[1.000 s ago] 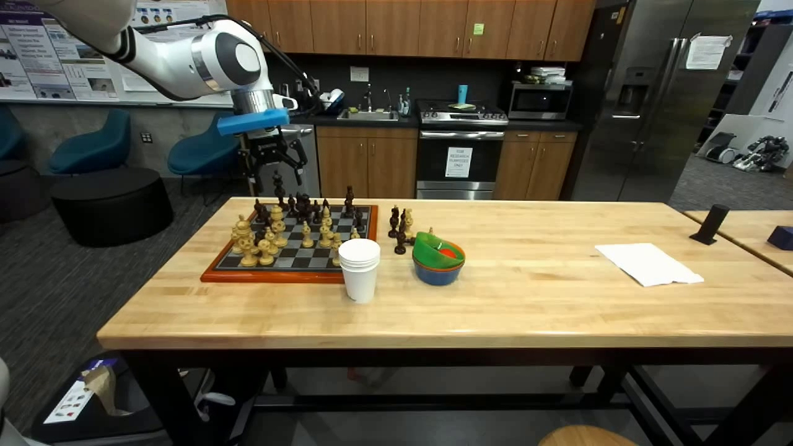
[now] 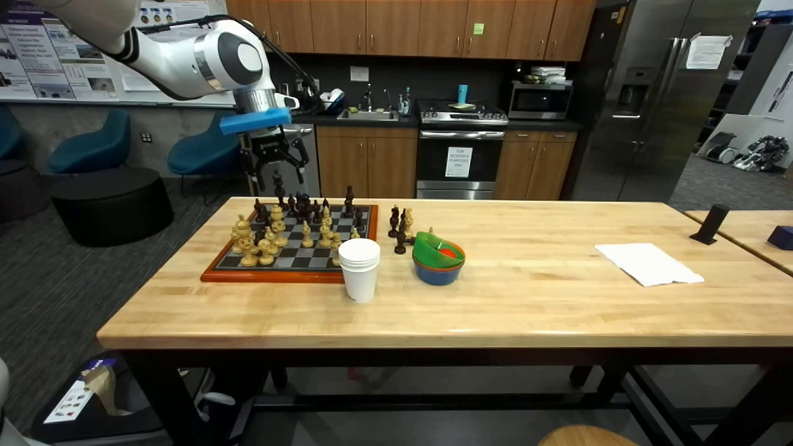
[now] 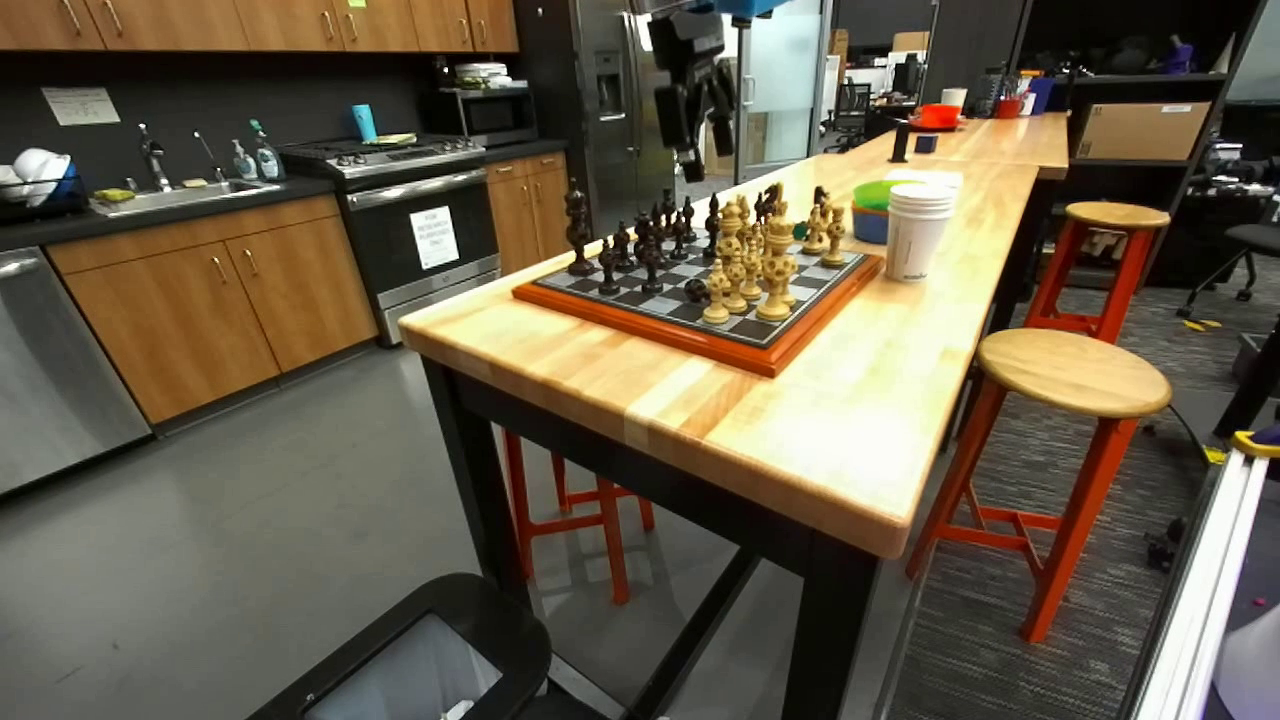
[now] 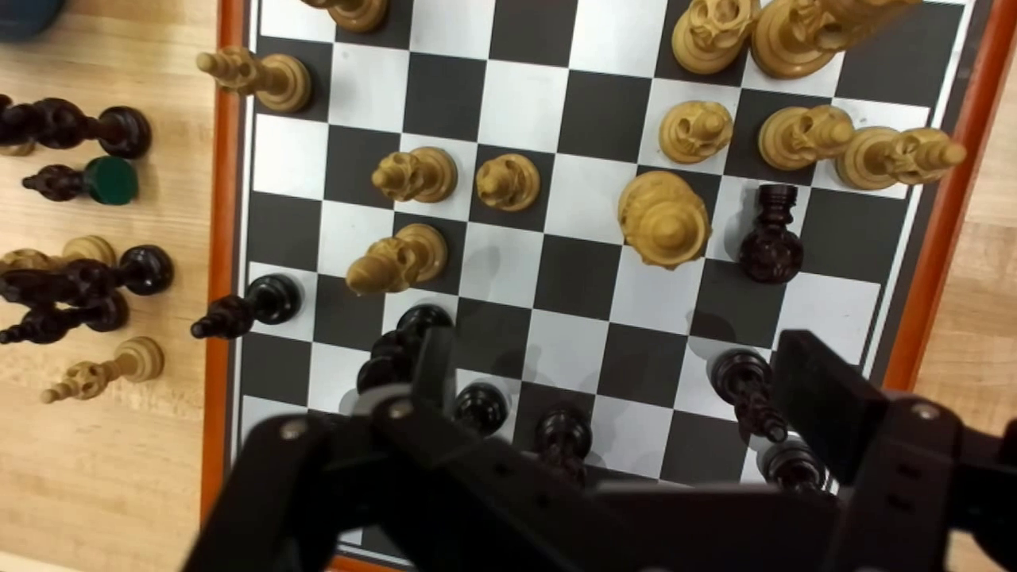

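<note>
My gripper [image 2: 280, 186] hangs above the far side of the chessboard [image 2: 297, 276], its fingers wide apart. In the wrist view the open gripper has nothing held between its fingers; dark pieces stand on the board below. One dark piece [image 4: 772, 238] lies on its side near several light pieces, beside a large light piece [image 4: 664, 221]. A lone dark piece [image 4: 269, 299] stands near one board edge. From the other exterior view, the gripper [image 3: 705, 132] is well above the dark pieces, and the fallen dark piece [image 3: 696, 290] shows beside the light ones.
Several chess pieces [image 2: 399, 241] are off the board on the table. Stacked white cups [image 2: 360, 271] stand by the board's corner, near blue and green bowls [image 2: 437, 271]. A white sheet [image 2: 648, 264] lies to the right, with bare table between.
The arm and gripper have shifted very slightly to the right in the exterior view. The chess pieces, cups and bowls look unmoved.
</note>
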